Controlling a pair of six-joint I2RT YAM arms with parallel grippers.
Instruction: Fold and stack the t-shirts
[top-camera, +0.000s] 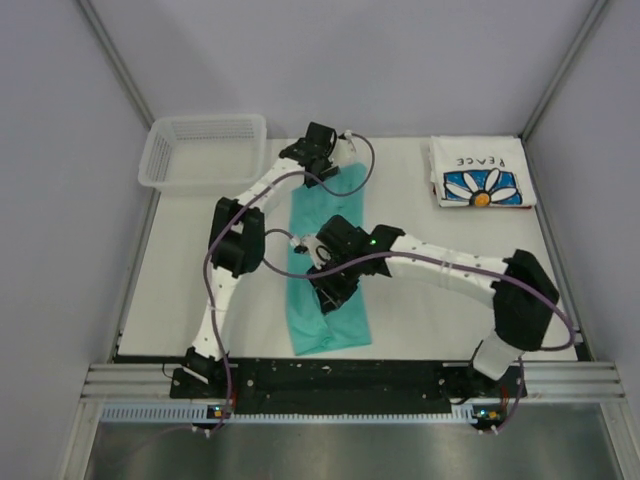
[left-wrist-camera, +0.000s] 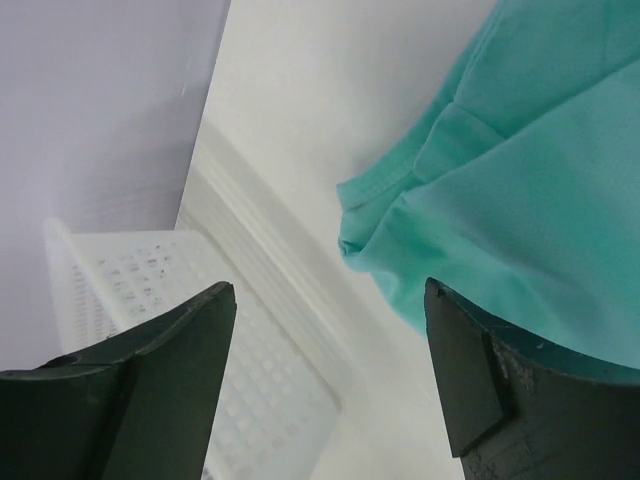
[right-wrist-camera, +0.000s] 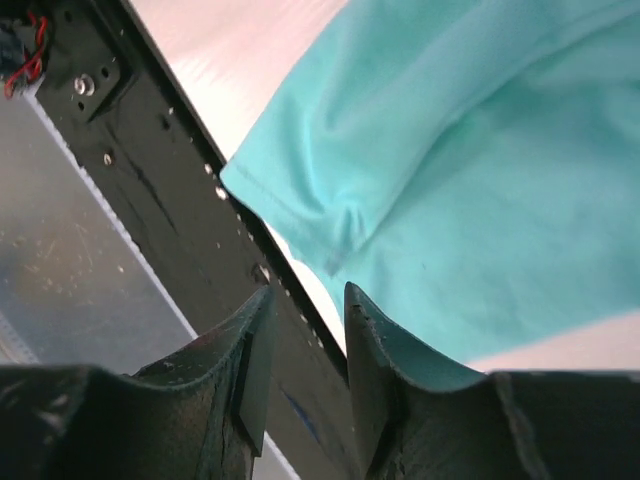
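A teal t-shirt (top-camera: 343, 208), folded into a long strip, runs from the back of the table to its front edge. My left gripper is open over the shirt's far end, and in the left wrist view a folded corner of the cloth (left-wrist-camera: 400, 205) lies ahead of the fingers with nothing between them. Over the near half is my right gripper, its fingers parted a little. In the right wrist view the near edge of the cloth (right-wrist-camera: 330, 190) shows beyond the fingertips, free of them. A stack of folded shirts (top-camera: 482, 172) sits at the back right.
At the back left stands a white basket (top-camera: 203, 153), close to the left gripper. The black front rail (top-camera: 340, 388) borders the table near the shirt's near end. Bare table (top-camera: 430, 310) lies to the right.
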